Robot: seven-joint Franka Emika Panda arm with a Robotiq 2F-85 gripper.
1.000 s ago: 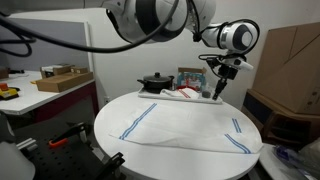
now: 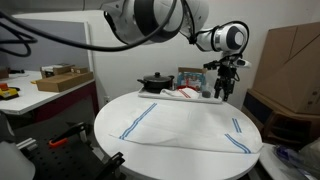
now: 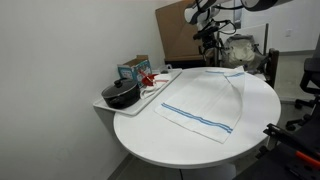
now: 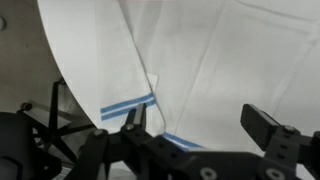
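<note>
A white cloth with blue stripes [image 2: 180, 122] lies spread nearly flat over the round white table. In the wrist view the cloth [image 4: 205, 75] shows creases, and a striped section [image 4: 127, 107] at the left meets the rest along a slanting edge; whether it is folded over cannot be made out. High over the table's far right side, my gripper [image 2: 222, 94] points down. Its fingers stand wide apart in the wrist view, open, with only cloth and table seen below the gap [image 4: 195, 125].
On a white tray [image 3: 150, 97] along the table's back edge stand a black lidded pot [image 3: 121, 94] and several small items, including a red-and-white cloth [image 2: 183, 94]. Cardboard boxes [image 2: 55, 71] sit beyond the table. Bare table [image 3: 150, 135] surrounds the cloth except at the right, where it reaches the table's edge.
The arm's wrist has shifted left in exterior view 1, and my gripper has swung a little. The cloth and the tray have stayed as they were.
</note>
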